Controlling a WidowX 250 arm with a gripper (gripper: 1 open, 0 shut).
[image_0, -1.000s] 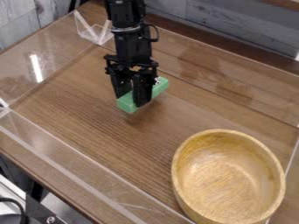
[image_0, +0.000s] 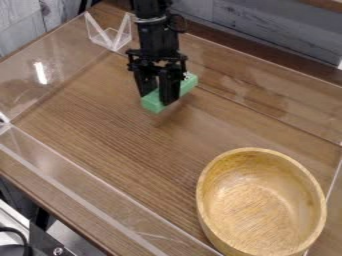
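Observation:
The black gripper (image_0: 156, 75) hangs over the upper middle of the wooden table. It is shut on a green object (image_0: 168, 95), which appears tilted and partly hidden behind the fingers. The exact shape of the green object is hard to tell at this size.
An empty tan oval bowl (image_0: 261, 200) fills the lower right of the table. Clear plastic or wrap lies at the left edge, and dark cables show at the lower left. The middle and left of the table are free.
The gripper has moved toward the back of the table, up in the view, carrying the green object with it. The bowl has not moved.

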